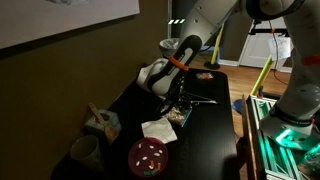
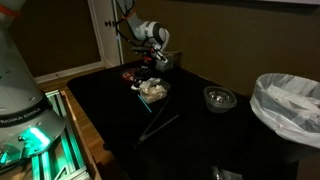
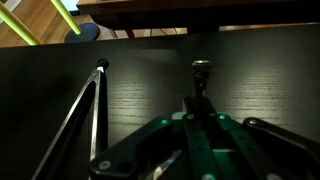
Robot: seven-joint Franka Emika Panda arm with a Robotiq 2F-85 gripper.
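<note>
In the wrist view my gripper is shut on a slim dark thing (image 3: pixel 201 84) with a shiny rounded tip, pointing away from me. What this thing is cannot be made out. Exterior view 1 shows the gripper (image 1: pixel 178 98) low, just behind and partly over a bowl (image 1: pixel 178 116) of pale bits. A pair of dark tongs (image 3: pixel 68 124) lies on the black table, left of the gripper in the wrist view.
A white cloth (image 1: pixel 158 130) and a red plate (image 1: pixel 148 157) with pale bits lie nearer in exterior view 1. Along the other side stand a clear bowl (image 2: pixel 220 98) and a white-bagged bin (image 2: pixel 288 102). Bare table (image 2: pixel 95 105) shows at the front.
</note>
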